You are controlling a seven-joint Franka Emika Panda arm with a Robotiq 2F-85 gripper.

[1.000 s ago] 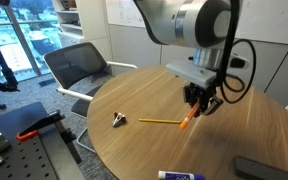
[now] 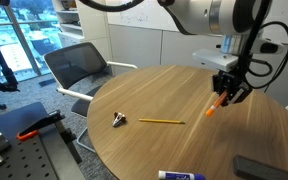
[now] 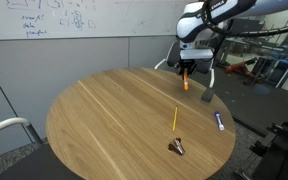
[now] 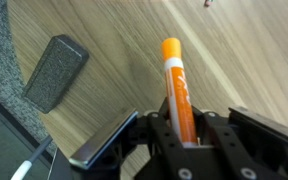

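An orange marker (image 2: 216, 103) with white on its body hangs from my gripper (image 2: 222, 92), which is shut on it above the wooden table. In the wrist view the marker (image 4: 179, 95) points up and away between the fingers, its orange tip clear of them. A yellow pencil (image 2: 162, 121) lies on the table to the left of my gripper in exterior view 1. The black eraser (image 2: 262, 168) rests near the table's right front edge, and shows at left in the wrist view (image 4: 56, 73).
A blue and white marker (image 2: 181, 176) lies by the front edge. Small metal scissors or a clip (image 2: 119, 119) sits to the left of the pencil. A chair (image 2: 76, 65) stands beyond the table's left edge. The table's middle is largely clear.
In exterior view 1 my gripper, with the orange marker in it, has moved rightward and somewhat up. The things on the table have not moved.
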